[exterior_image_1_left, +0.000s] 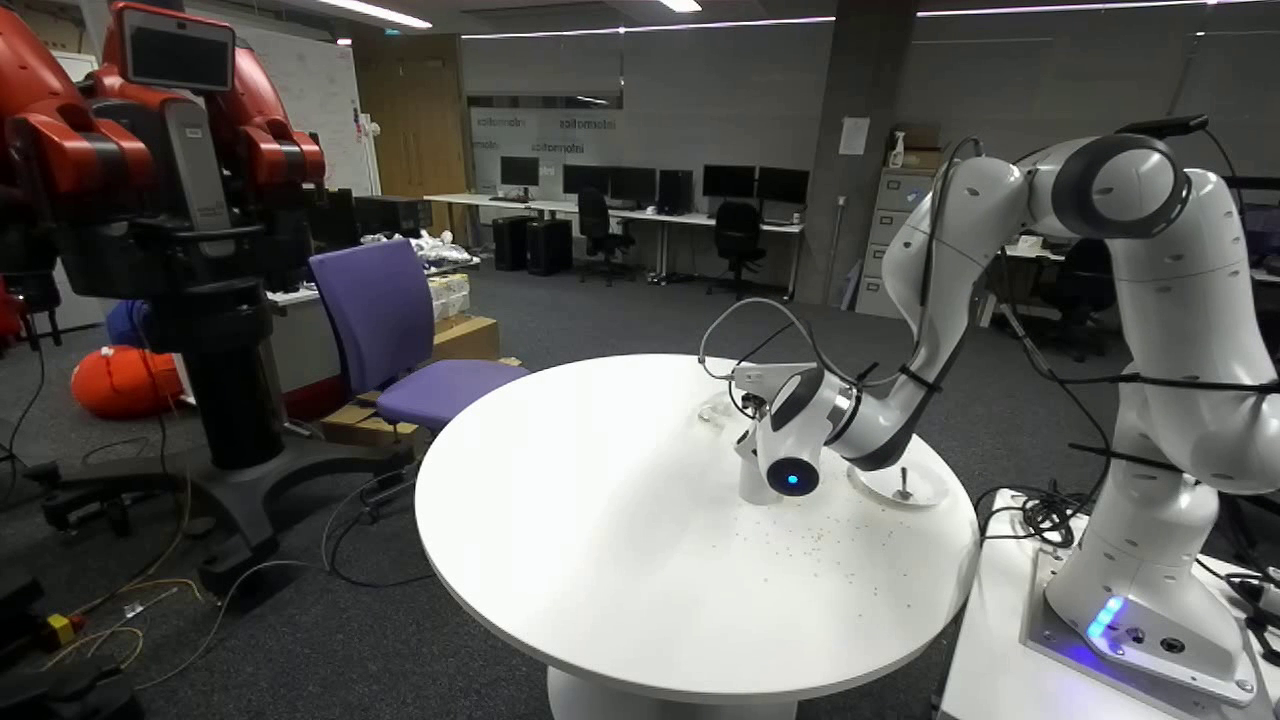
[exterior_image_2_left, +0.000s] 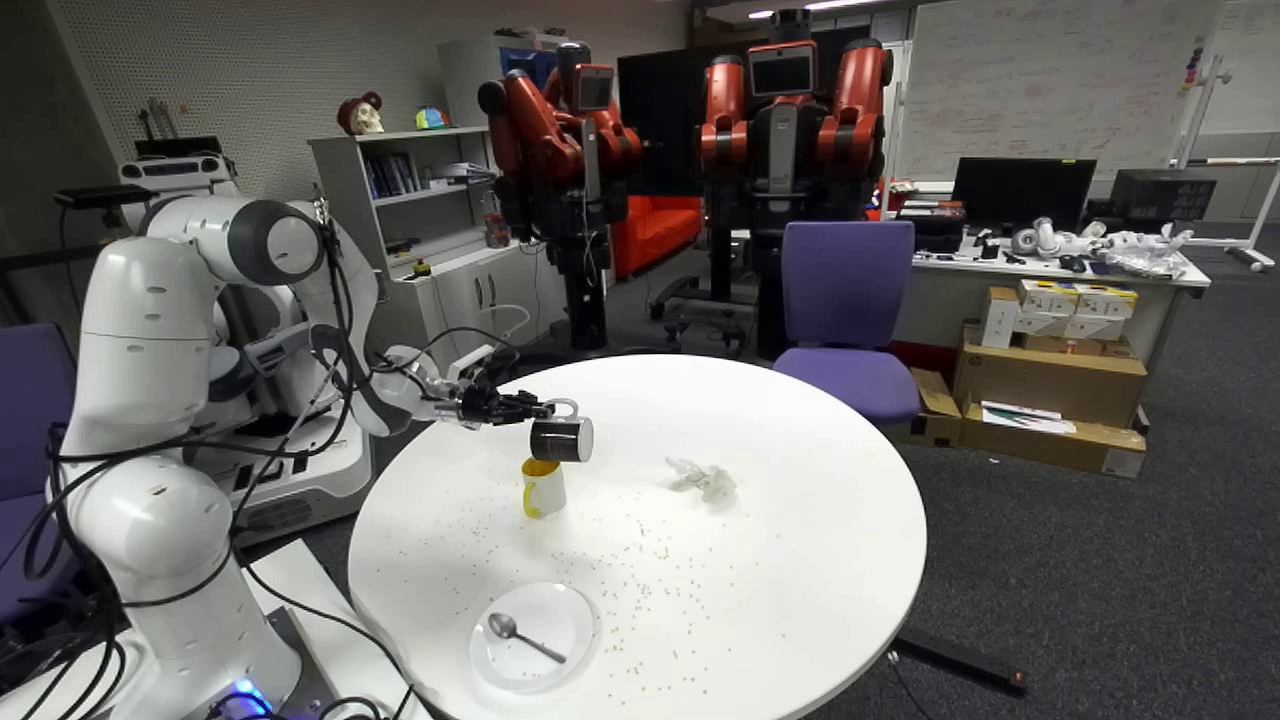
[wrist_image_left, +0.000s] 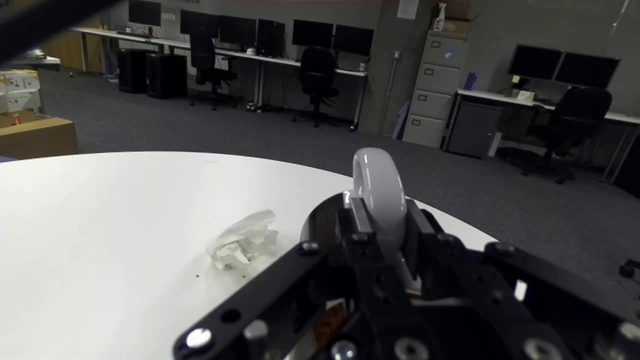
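Note:
In exterior view 2 a black mug (exterior_image_2_left: 561, 439) with a pale handle lies tipped on its side in the air. My gripper (exterior_image_2_left: 542, 408) is shut on its handle (wrist_image_left: 382, 189), which shows between the fingers in the wrist view. Right below it, a white mug (exterior_image_2_left: 546, 490) with a yellow inside and yellow handle stands upright on the table. The black mug overlaps its rim in this view; whether they touch I cannot tell. In exterior view 1 the wrist hides most of the black mug, while part of the white mug (exterior_image_1_left: 756, 485) shows underneath.
Small crumbs are scattered over the round white table (exterior_image_2_left: 816, 528). A white plate (exterior_image_2_left: 576, 612) holding a spoon (exterior_image_2_left: 524, 636) sits near the arm's base. Crumpled tissue or plastic (exterior_image_2_left: 704, 480) lies beyond the mugs. The far side of the table is otherwise bare.

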